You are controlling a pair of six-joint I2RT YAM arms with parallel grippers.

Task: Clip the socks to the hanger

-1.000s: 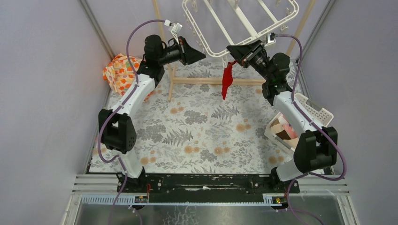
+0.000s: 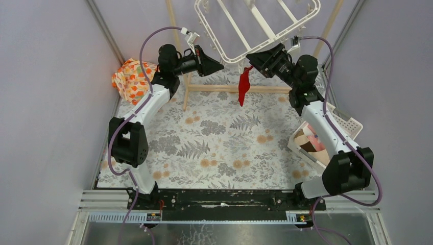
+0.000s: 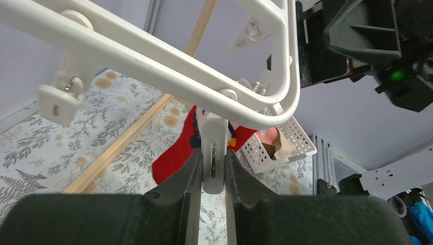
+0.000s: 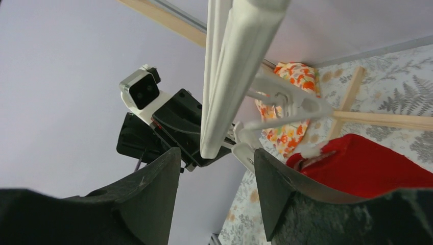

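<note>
A white clip hanger hangs at the top of the top view. My left gripper is shut on one of its white clips. A red sock hangs below the hanger's front corner; in the left wrist view it shows behind that clip, in the right wrist view below the frame. My right gripper is at the hanger's right front, beside the sock, its fingers parted with the hanger's white bar and a clip seen between them.
A white basket with socks stands at the right. An orange patterned cloth lies at the back left. A wooden stand crosses the back; the middle floor is clear.
Over the last second the hanger and left gripper shifted slightly. The sock moved slightly left. My right gripper has moved a little to the right since about a second ago.
</note>
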